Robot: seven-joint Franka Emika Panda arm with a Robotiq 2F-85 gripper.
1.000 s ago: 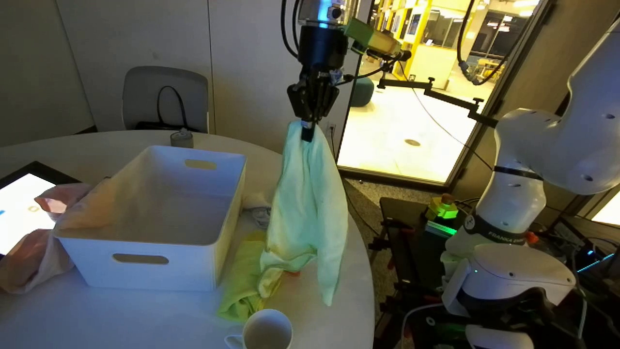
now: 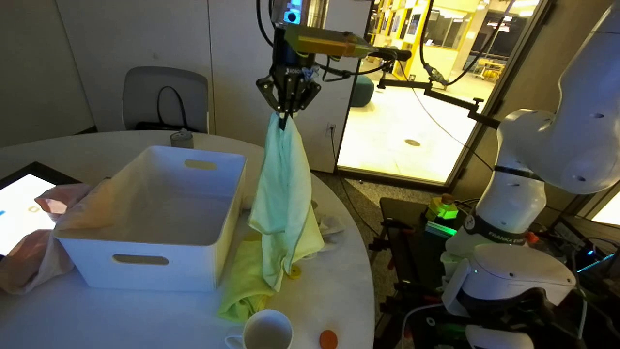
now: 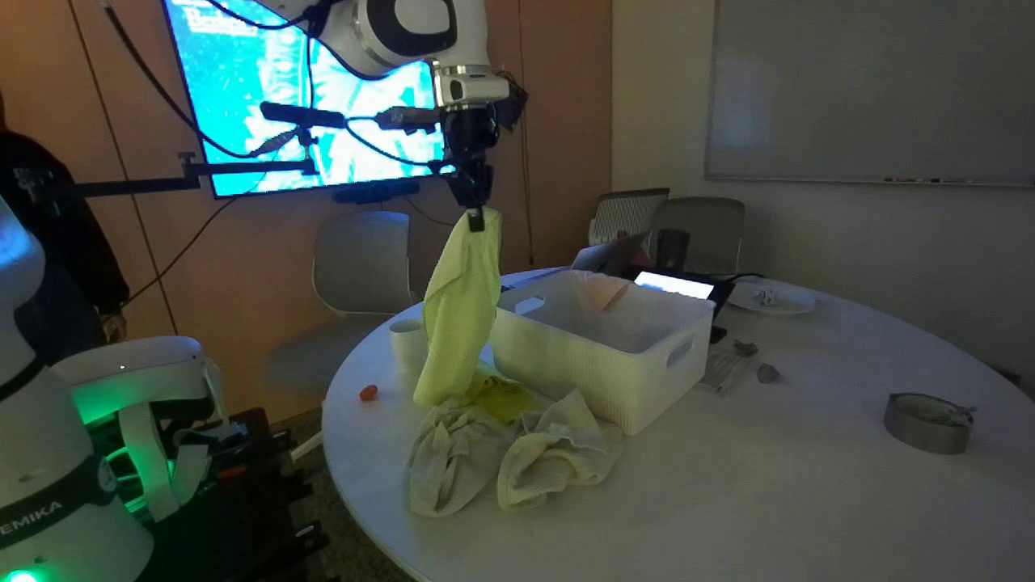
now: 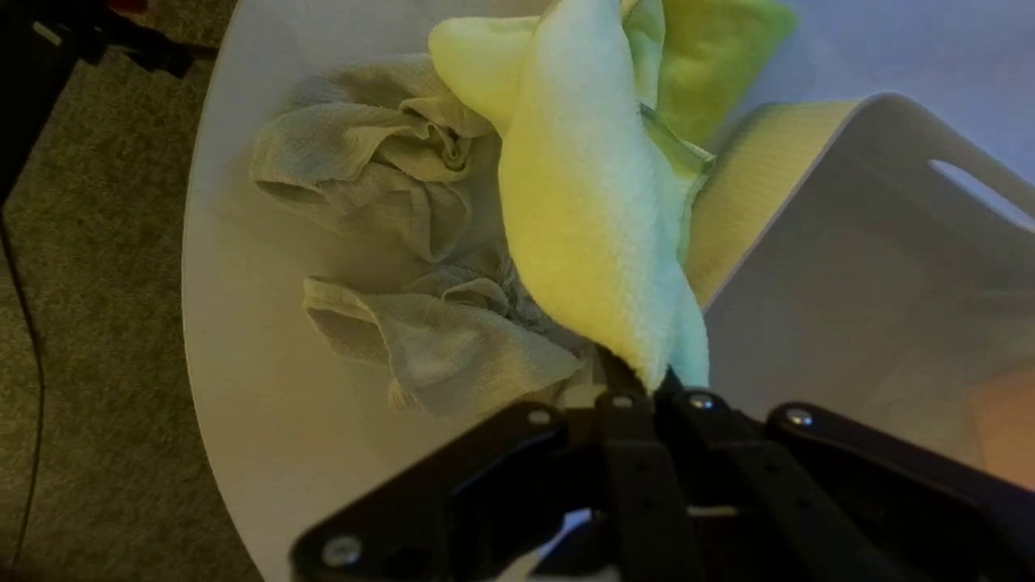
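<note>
My gripper [image 2: 285, 119] is shut on the top of a pale yellow-green cloth [image 2: 284, 192], which hangs down beside the white bin [image 2: 145, 274]. In exterior view 2 the same cloth [image 3: 456, 310] hangs from the gripper [image 3: 475, 218] at the bin's near-left corner. The wrist view has the cloth [image 4: 592, 194] running out from the fingertips, with the bin's wall [image 4: 752, 194] to its right. A second yellow-green cloth [image 2: 247, 279] lies on the table next to the bin. Two greyish cloths, one [image 3: 456, 456] beside the other [image 3: 563, 454], are crumpled on the table.
A white mug [image 2: 267, 331] and an orange cap [image 2: 328, 339] stand near the table's edge. A pinkish cloth [image 2: 35, 261] drapes over the bin's far side from the arm. A grey tape-like roll [image 3: 928, 423] sits on otherwise mostly clear table.
My gripper has moved left towards the bin and slightly up in exterior view 1, carrying the hanging cloth. An orange cap now shows near the mug.
</note>
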